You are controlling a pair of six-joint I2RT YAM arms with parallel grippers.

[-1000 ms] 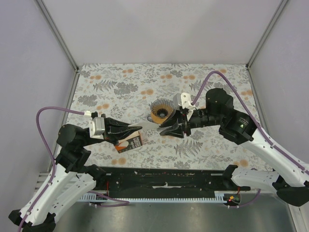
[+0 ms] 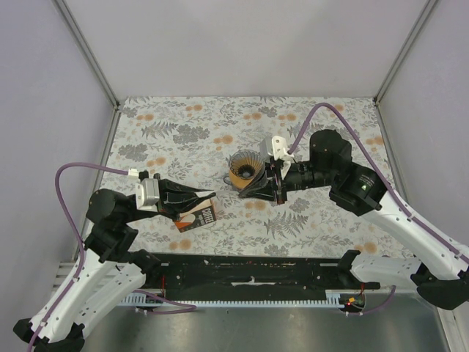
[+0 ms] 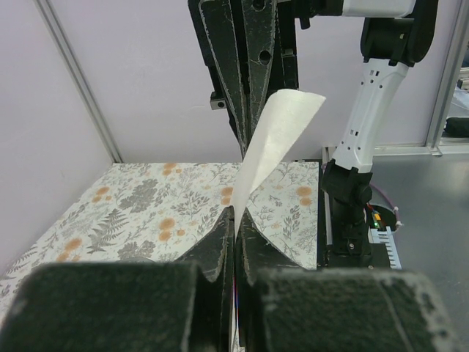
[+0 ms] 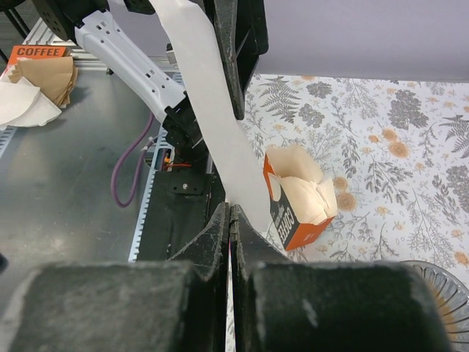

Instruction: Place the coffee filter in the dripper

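A white paper coffee filter [image 3: 275, 132] [image 4: 209, 103] stands out from between the fingertips of my shut left gripper [image 2: 209, 193]. My right gripper [image 2: 244, 194] is shut just beside the filter; in the right wrist view the paper passes behind its tips, and whether it touches them I cannot tell. The amber dripper [image 2: 242, 177] with clear ribbed rim [image 4: 432, 279] sits on the table behind the grippers.
An orange and black filter box [image 2: 194, 218] [image 4: 300, 224] with filters inside lies below my left gripper. The patterned table [image 2: 161, 125] is clear at the back and right. Walls bound the back and sides.
In the top view my right gripper has shifted slightly, and the filter, earlier spanning the gap between both grippers, now shows only as a thin sliver near the left one.
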